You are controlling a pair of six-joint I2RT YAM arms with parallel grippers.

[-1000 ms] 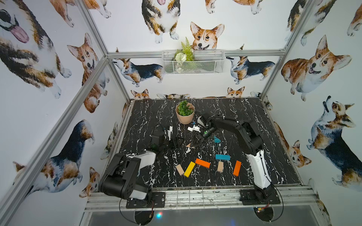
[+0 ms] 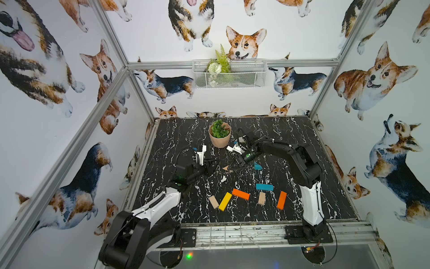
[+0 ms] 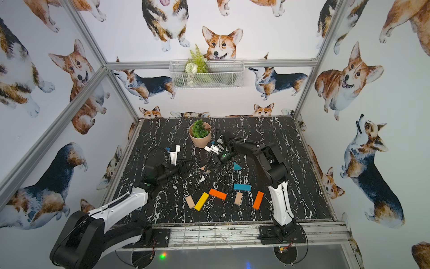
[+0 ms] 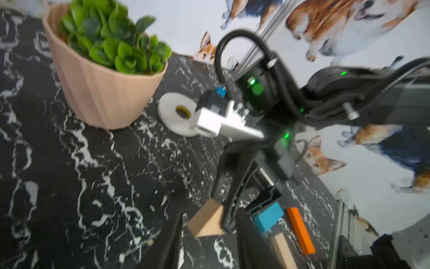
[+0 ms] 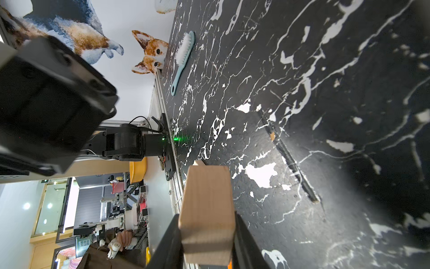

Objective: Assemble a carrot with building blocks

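Observation:
A tan wooden block sits between the fingers of my right gripper [image 2: 228, 167], its pointed shape visible in the left wrist view, low over the middle of the table. My left gripper [image 2: 212, 166] faces it from the left; its blurred fingers run off the bottom of the left wrist view, and whether they hold anything is unclear. Blue blocks [image 2: 264, 187] [image 2: 257, 166], orange blocks [image 2: 240, 194] [image 2: 281, 200], a yellow block [image 2: 224, 201] and tan blocks [image 2: 213, 202] [image 2: 261, 198] lie on the table.
A potted plant [image 2: 219, 136] stands behind the grippers, with a white roll [image 4: 172, 121] beside it. A brush [image 5: 182, 53] lies at the table's edge in the right wrist view. The back right of the table [image 2: 291, 127] is clear.
The left arm's upper links have shifted markedly, down and left in the top left view. The right arm has moved slightly right and upward, with the tan block between its fingers.

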